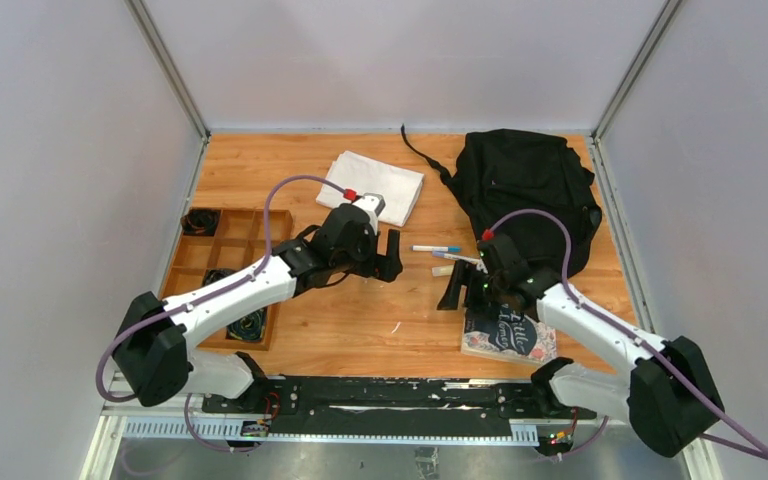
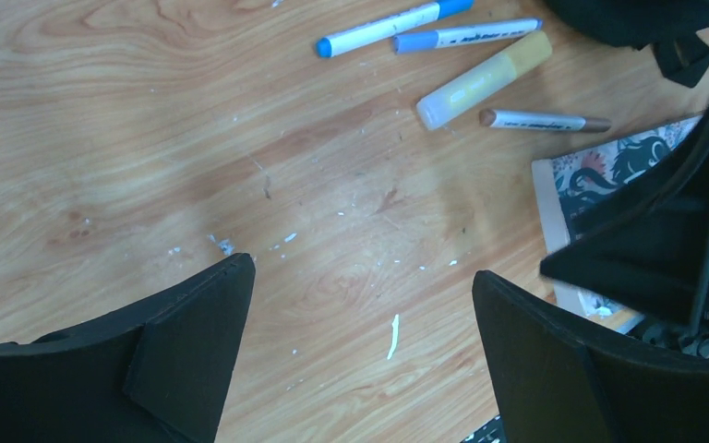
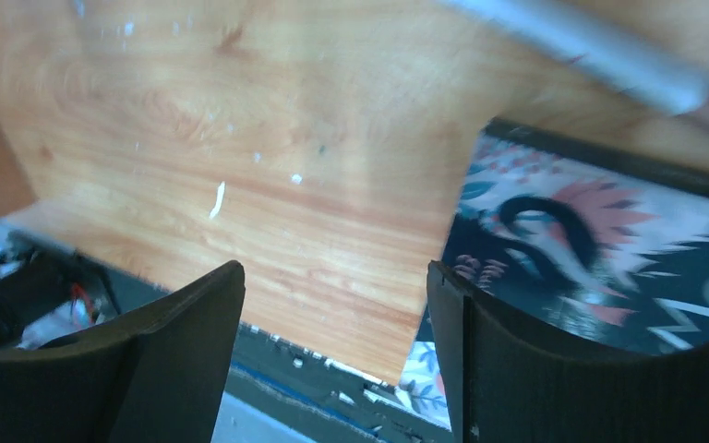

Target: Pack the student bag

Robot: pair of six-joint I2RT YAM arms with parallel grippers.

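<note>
The black backpack (image 1: 520,180) lies at the back right. A floral book (image 1: 510,340) is at the front right, its corner also in the right wrist view (image 3: 554,258). Markers (image 2: 388,28) and a glue stick (image 2: 480,83) lie mid-table, with a brown marker (image 2: 545,121) near the book. My left gripper (image 1: 385,255) stands open, empty, above the table left of the markers. My right gripper (image 1: 455,285) is open, empty, over the book's upper-left corner area; the right wrist view is blurred.
A wooden compartment tray (image 1: 240,225) with coiled cables stands at the left. A folded white cloth (image 1: 370,180) lies at the back middle. Bare table is free at the centre front.
</note>
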